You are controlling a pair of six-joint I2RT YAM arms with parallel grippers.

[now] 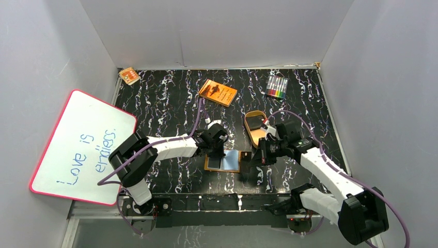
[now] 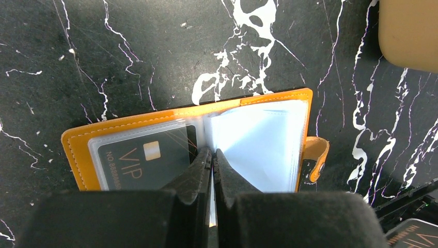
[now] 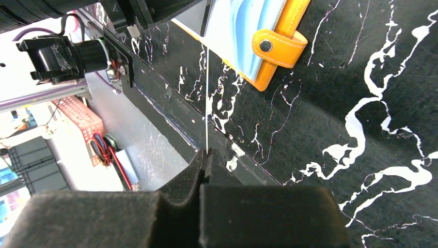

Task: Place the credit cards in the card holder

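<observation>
The orange card holder (image 2: 119, 124) lies open, a dark VIP card (image 2: 137, 165) in its left sleeve and pale blue sleeves (image 2: 258, 144) on the right. My left gripper is shut at the middle fold, on the sleeves' edge; whether it pinches one is unclear. My right gripper is shut on a card, seen edge-on as a thin white line in the right wrist view. That dark card (image 1: 245, 163) hangs at the holder's right end, beside the strap, and shows at the lower right of the left wrist view.
A tan tray (image 1: 249, 134) with dark cards stands behind the holder. An orange book (image 1: 218, 92) and a pen set (image 1: 276, 87) lie at the back. A whiteboard (image 1: 82, 144) is at the left. The marble top's front right is clear.
</observation>
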